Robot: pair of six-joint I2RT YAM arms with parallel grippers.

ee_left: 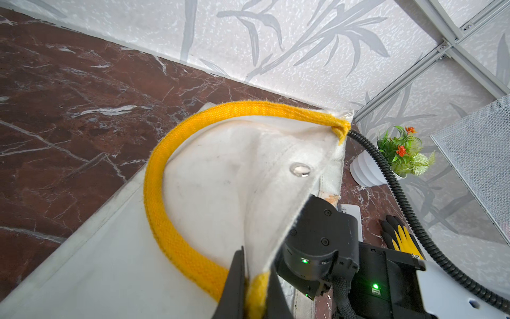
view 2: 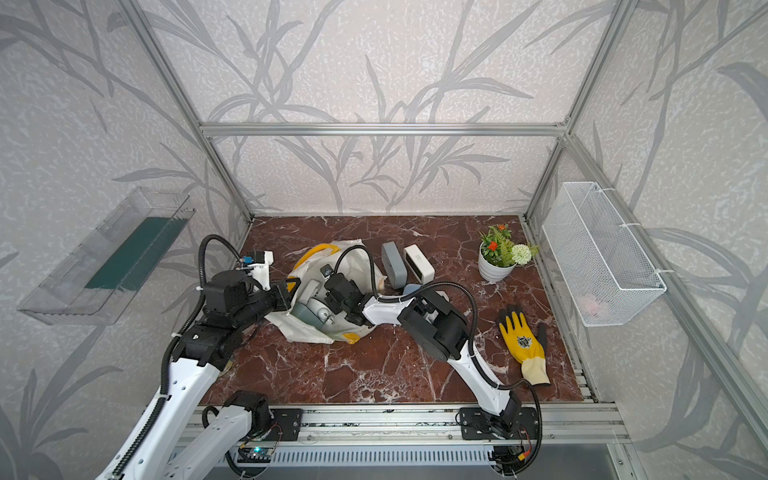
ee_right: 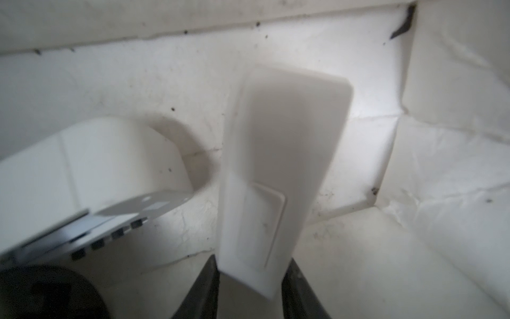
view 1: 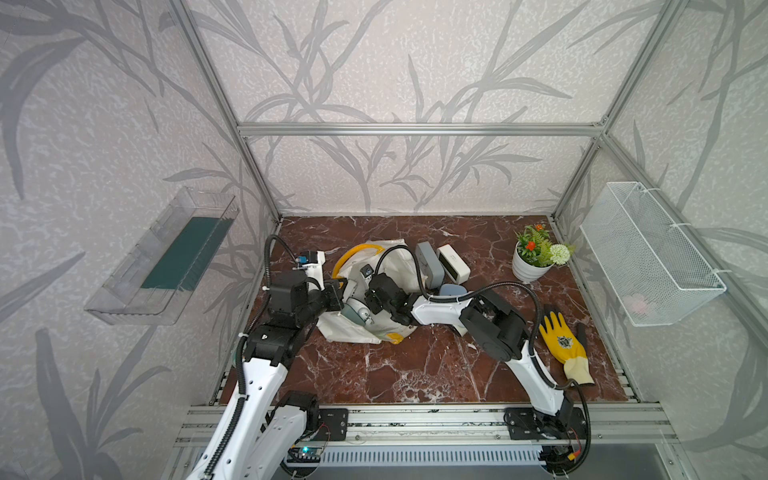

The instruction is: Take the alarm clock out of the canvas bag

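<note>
The canvas bag [view 1: 352, 329] lies open on the table, pale with yellow handles. My left gripper is shut on its rim at the foot of the yellow handle [ee_left: 159, 212], holding that side up. Inside the bag, my right gripper points down with one finger on each side of a white block [ee_right: 292, 122] with an inset panel. This block may be the alarm clock; no dial shows. Its near end lies between the fingertips, but whether they grip it is unclear. A white rounded thing with dark slots [ee_right: 117, 164] lies to its left.
Just right of the bag stand a grey block [view 1: 429, 264] and a white box [view 1: 453, 264]. A potted plant [view 1: 528, 264] and a yellow glove [view 1: 565, 345] are farther right. The front middle of the table is clear.
</note>
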